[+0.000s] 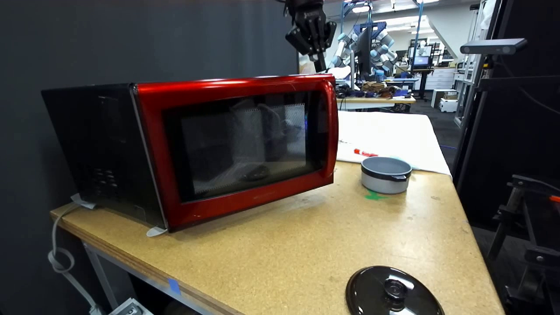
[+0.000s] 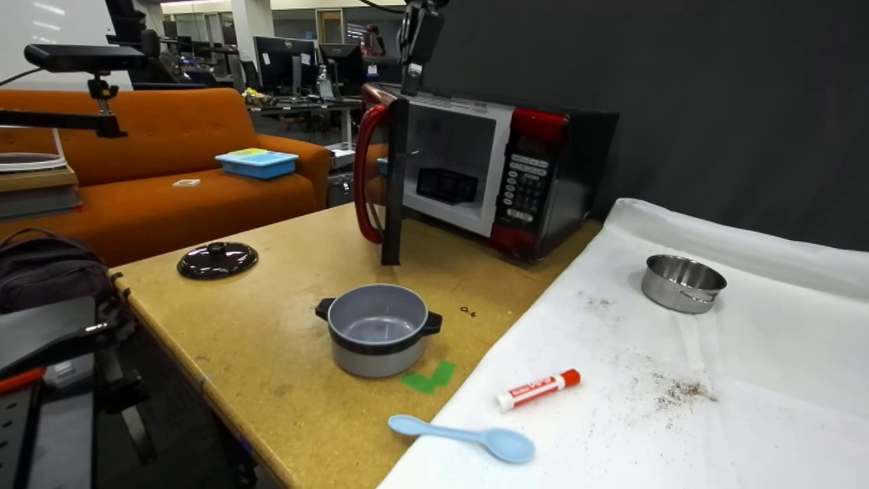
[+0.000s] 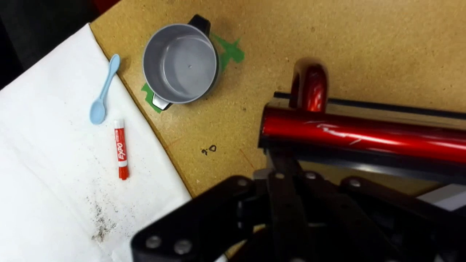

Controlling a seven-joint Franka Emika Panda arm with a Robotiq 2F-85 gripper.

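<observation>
The red microwave stands on the wooden table, and its door is part way open. In exterior view 2 the lit-grey interior shows behind the door's edge. My gripper is shut, nothing visible between its fingers. Its tips are at the free edge of the door, on the inner side, and seem to touch it; the wrist view hides the exact contact. The curved red handle sits on the door's other side, apart from the fingers.
A grey pot stands open on the table near the door, its black lid lying farther off. On the white cloth are a blue spoon, a red marker and a steel pan. Bare table lies before the door.
</observation>
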